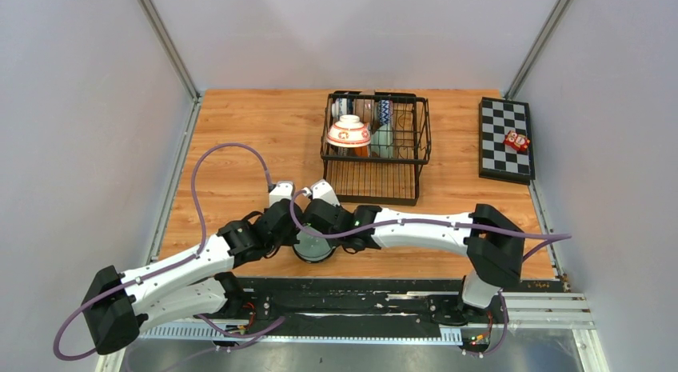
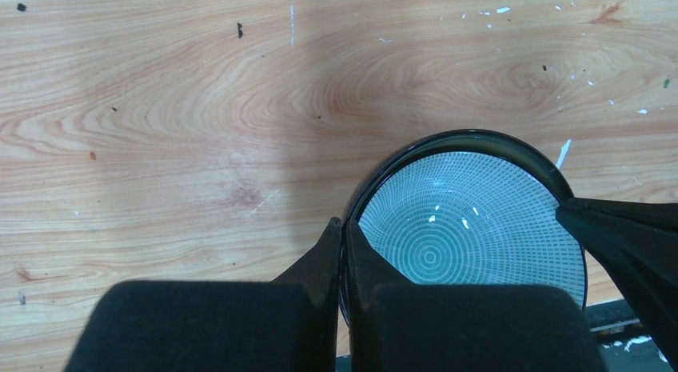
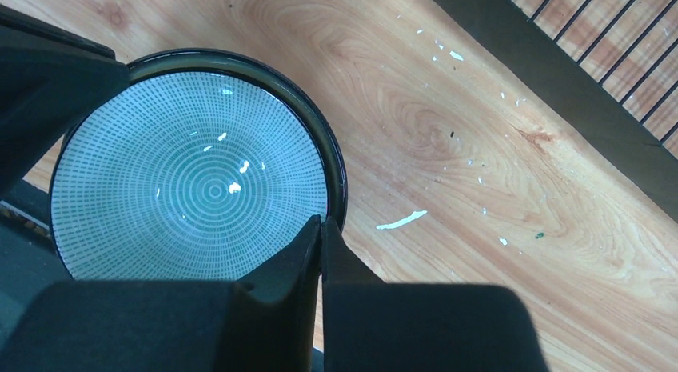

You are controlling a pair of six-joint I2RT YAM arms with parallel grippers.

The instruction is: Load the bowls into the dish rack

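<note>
A pale teal patterned bowl with a dark rim (image 1: 312, 248) (image 2: 456, 228) (image 3: 200, 172) sits at the table's front edge, partly under both arms. In the left wrist view my left gripper is shut, its tips at the rim on one side. In the right wrist view my right gripper is also shut, tips at the opposite rim, with nothing seen between its fingers. The black dish rack (image 1: 420, 160) behind holds several bowls in its upper tier, including a red-and-white one (image 1: 348, 132) lying upside down.
A checkered board (image 1: 500, 164) with a small red packet (image 1: 516, 140) lies at the right. The table (image 1: 224, 132) is clear at left and back left. The rack's lower tier looks empty.
</note>
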